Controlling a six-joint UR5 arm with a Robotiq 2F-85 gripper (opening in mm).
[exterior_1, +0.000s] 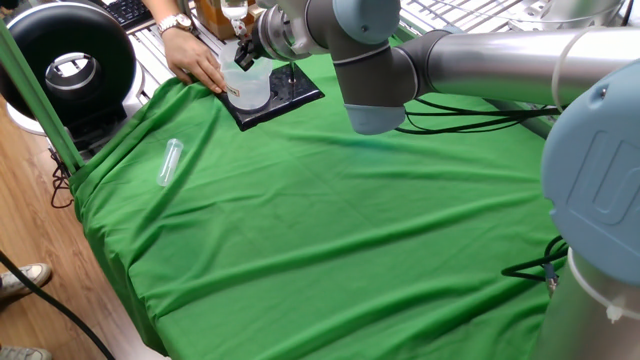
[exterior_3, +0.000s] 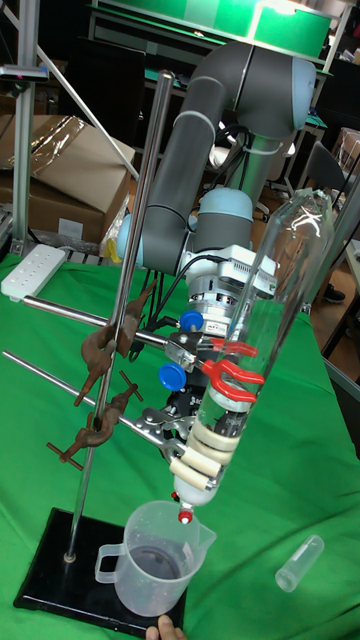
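Note:
In exterior view 1 my gripper (exterior_1: 247, 52) is at the top of the table, its dark fingers close to the lower end of a glass column (exterior_1: 236, 12). Exterior view 3 shows that glass column (exterior_3: 279, 267) tilted and held by a red clamp (exterior_3: 232, 375) on a metal stand (exterior_3: 126, 288). There the clamps and column mostly hide the gripper, so whether it is open or shut is unclear. Under the column's white and red tip (exterior_3: 185, 515) stands a translucent plastic beaker (exterior_3: 152, 581) on the stand's black base (exterior_3: 48, 581). Whether it holds liquid is hard to tell.
A person's hand (exterior_1: 190, 58) rests beside the beaker. On the green cloth (exterior_1: 330, 230) lies a clear plastic tube (exterior_1: 170, 163), apart from the stand. A white power strip (exterior_3: 34, 272) is by the stand. The cloth's middle and front are bare.

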